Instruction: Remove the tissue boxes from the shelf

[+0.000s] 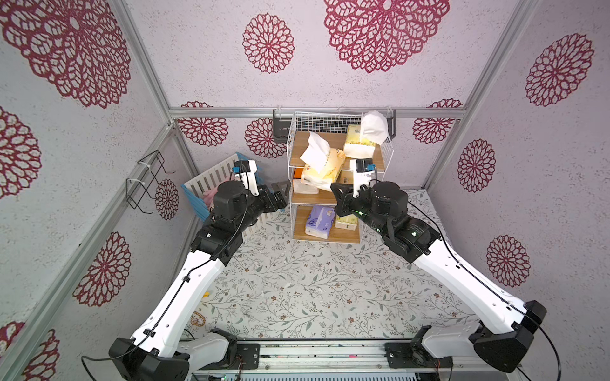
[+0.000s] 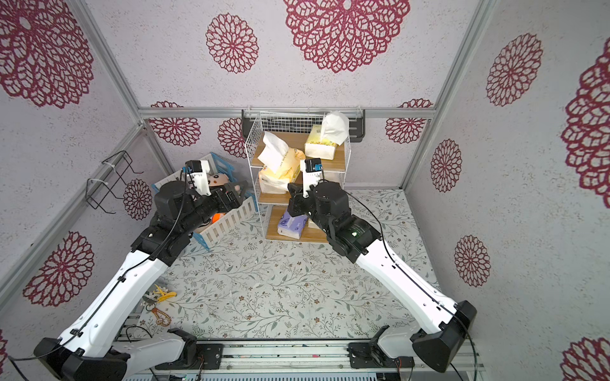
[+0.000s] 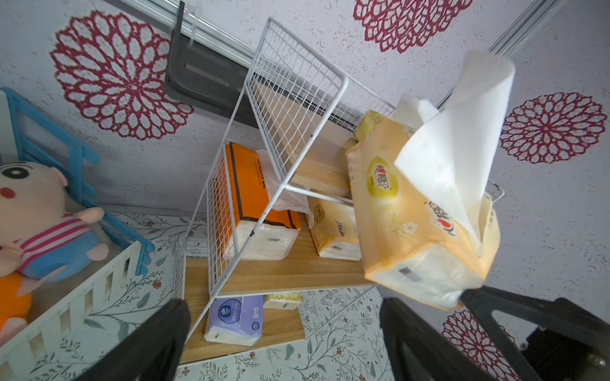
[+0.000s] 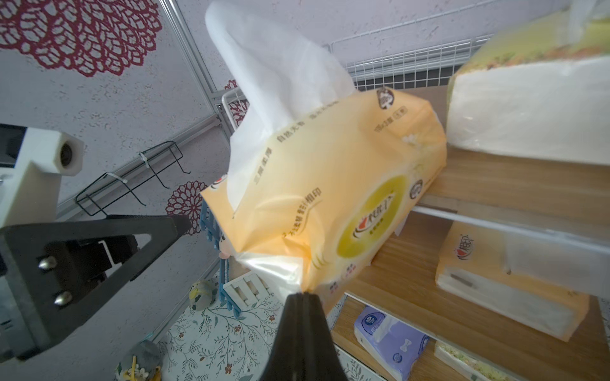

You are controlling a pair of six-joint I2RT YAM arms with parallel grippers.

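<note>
An orange-yellow tissue pack point(image 4: 343, 184) with a white tissue sticking out hangs tilted in front of the shelf's upper part. My right gripper is shut, pinching the wrapper at its lower edge. Empty and open, my left gripper point(image 1: 282, 194) stands left of the white wire shelf point(image 3: 298, 146). On the top board sits a yellow tissue pack point(image 1: 360, 149). The middle board holds an orange-and-black pack point(image 3: 251, 190) and another orange-yellow pack point(image 3: 333, 228). A purple pack point(image 1: 319, 221) and a small yellow pack point(image 3: 282, 300) rest on the bottom board.
A blue-and-white crate point(image 2: 219, 225) with plush toys stands left of the shelf, near my left arm. A black wire rack point(image 1: 145, 181) hangs on the left wall. The patterned table point(image 1: 317, 289) is clear in front of the shelf.
</note>
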